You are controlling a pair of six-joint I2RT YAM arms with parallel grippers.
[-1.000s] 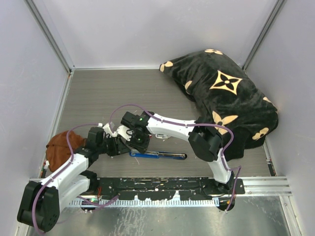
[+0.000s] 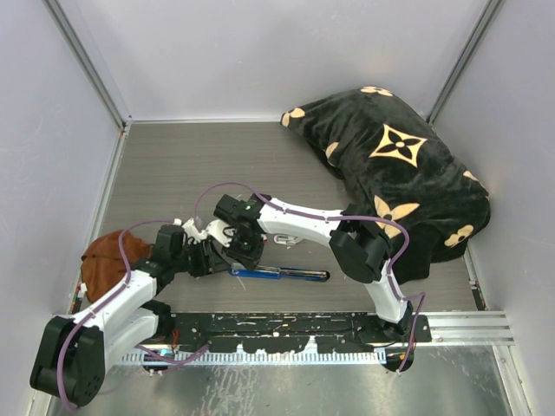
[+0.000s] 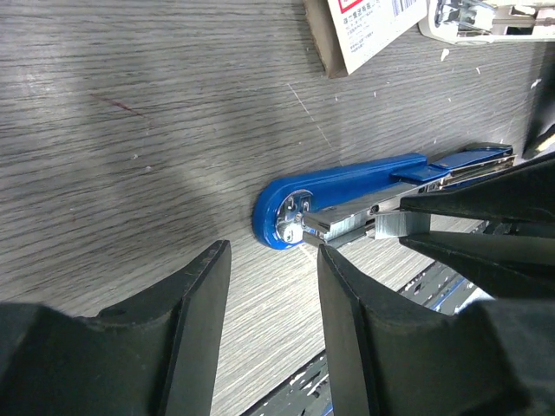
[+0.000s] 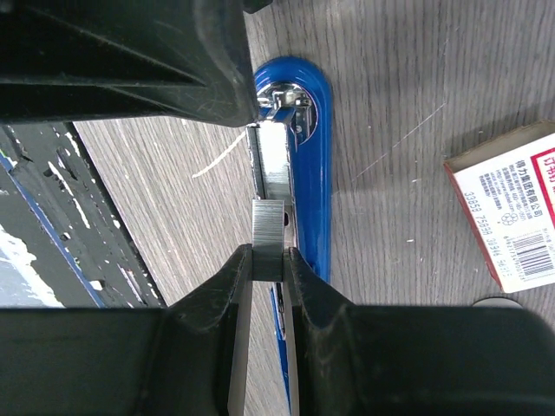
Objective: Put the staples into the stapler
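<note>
The blue stapler (image 2: pixel 279 273) lies opened out on the table, its silver staple channel (image 4: pixel 277 163) bare in the right wrist view. My right gripper is shut on a short strip of staples (image 4: pixel 268 227), held over that channel. In the left wrist view the strip (image 3: pixel 390 225) shows at the right fingers' tips, close above the channel; whether it touches cannot be made out. My left gripper stands open near the stapler's rounded end, nothing between its fingers. Seen from the top, the arms hide both sets of fingertips.
A staple box (image 4: pixel 512 204) lies beside the stapler. Farther off is a white-and-clear object (image 2: pixel 288 239). A brown cloth (image 2: pixel 104 267) sits at the left and a dark patterned cushion (image 2: pixel 399 173) at the right. Bare table extends behind the arms.
Almost nothing differs in the top view. The stapler and both arms sit nearly where they were a second ago.
</note>
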